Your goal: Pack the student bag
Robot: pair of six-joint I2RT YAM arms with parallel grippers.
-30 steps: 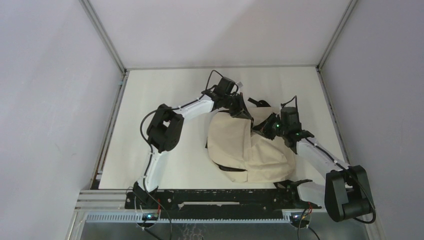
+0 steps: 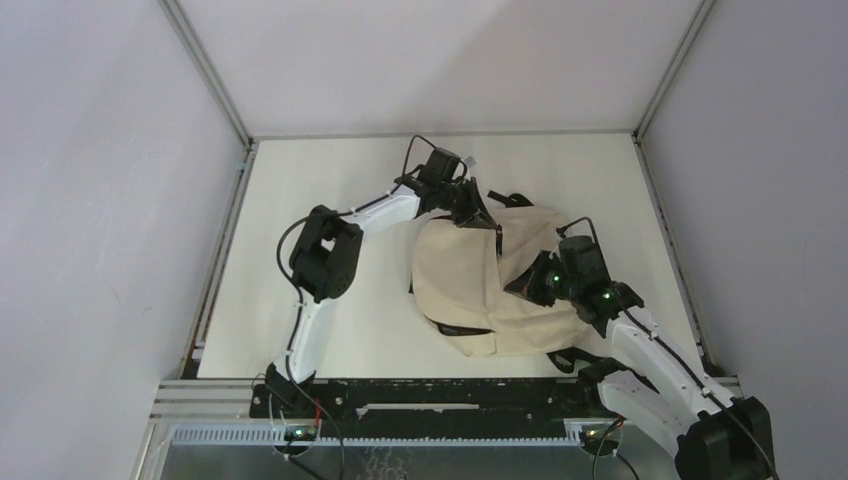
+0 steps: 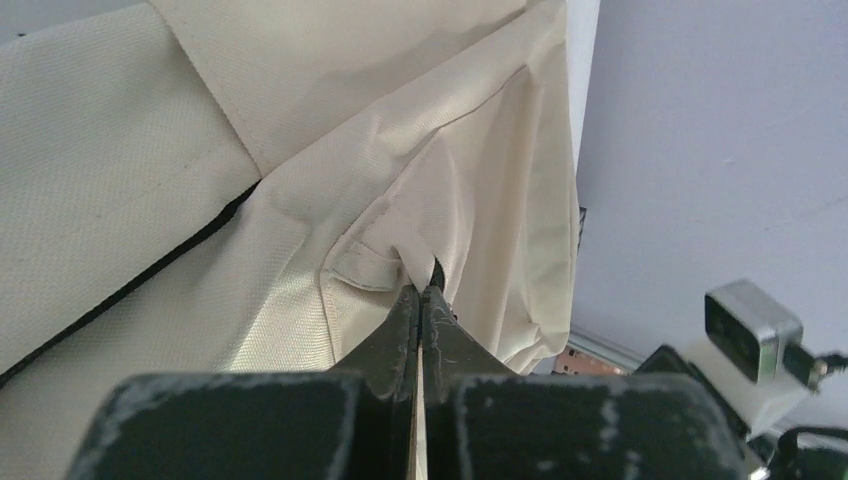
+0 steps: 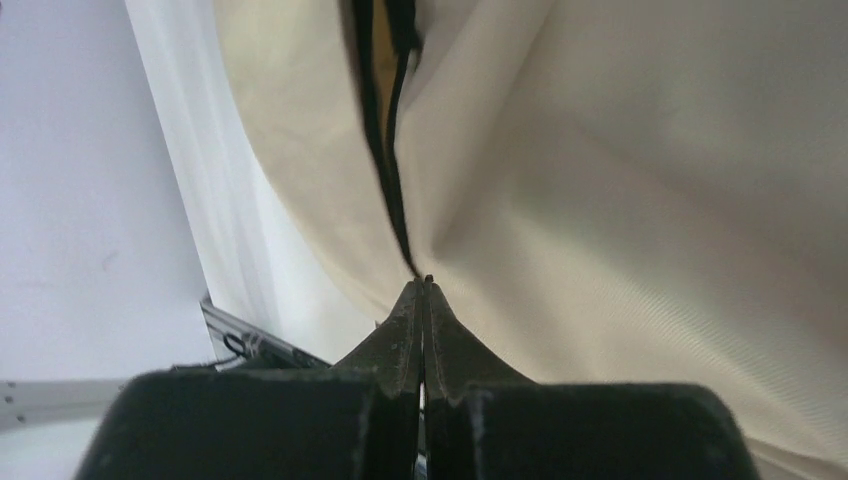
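The cream cloth bag (image 2: 450, 280) lies crumpled on the white table, black straps at its edges. My left gripper (image 2: 487, 222) is at its upper part beside a dark zipper strip; in the left wrist view its fingertips (image 3: 420, 295) are shut at a fold with a small dark bit just behind them, and whether they pinch it is unclear. My right gripper (image 2: 510, 288) is lower on the bag, shut; in the right wrist view its tips sit at the lower end of the dark zipper (image 4: 395, 200), with nothing visibly between them.
The left half of the white table (image 2: 250, 250) is clear apart from the left arm. Walls (image 2: 120, 200) enclose the table at left, back and right. A dark rail runs along the front edge.
My right gripper has moved toward the front, down along the zipper line. My left gripper has shifted slightly back and left, and the bag's top has shifted slightly with it.
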